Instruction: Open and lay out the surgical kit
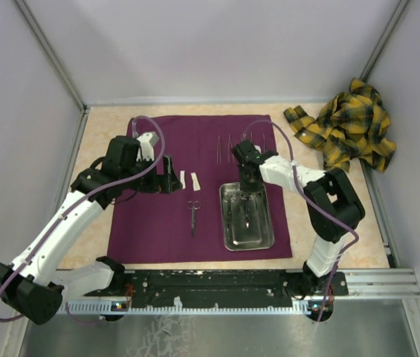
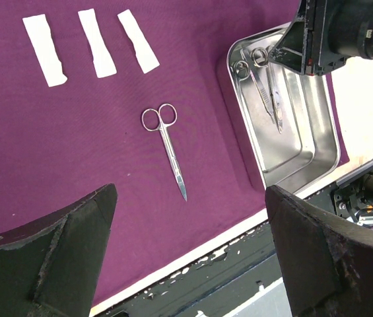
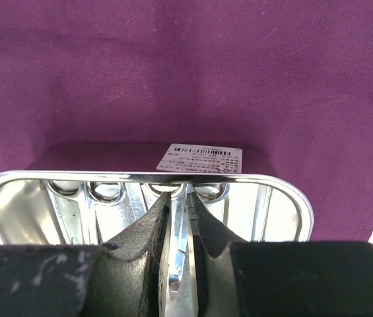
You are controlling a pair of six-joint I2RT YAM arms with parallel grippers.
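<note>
The steel tray (image 1: pixel 262 239) sits on the right of the purple cloth (image 1: pixel 150 230), scissor-like instruments (image 2: pixel 275 105) inside it. My right gripper is over the tray, its fingers close together around a steel instrument's length; whether they grip it I cannot tell. My left gripper (image 1: pixel 168 175) stands open and empty over the cloth's left part. Outside the tray lie scissors (image 2: pixel 170 152) and white packets (image 2: pixel 137 41); thin instruments (image 1: pixel 218 149) lie in a row at the back.
A yellow plaid cloth (image 1: pixel 347 123) is heaped at the back right. The cloth's front left is clear.
</note>
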